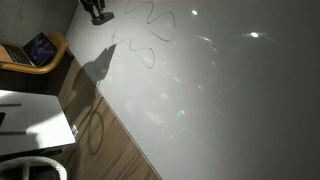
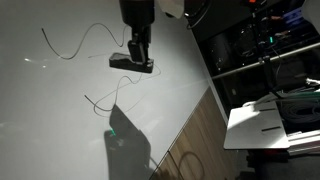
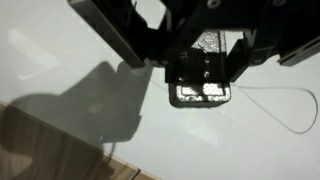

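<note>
A dark block (image 3: 200, 92), which looks like an eraser, sits between the fingers of my gripper, shut on it. In exterior view 2 the block (image 2: 132, 65) hangs below the gripper (image 2: 138, 48), in front of the white board (image 2: 45, 110). Two dark wavy lines are drawn on the board: one line (image 2: 75, 48) to the left of the block, another line (image 2: 100, 105) below it. Near the top edge of exterior view 1 the gripper (image 1: 97, 8) is partly cut off, close to the lines (image 1: 150, 60). Whether the block touches the board I cannot tell.
A wooden surface runs along the board's edge. In exterior view 1 a laptop (image 1: 40, 46) rests on an orange-brown chair (image 1: 55, 60), and a white table (image 1: 35, 118) stands below it. The rest of the board (image 1: 220, 120) is clear.
</note>
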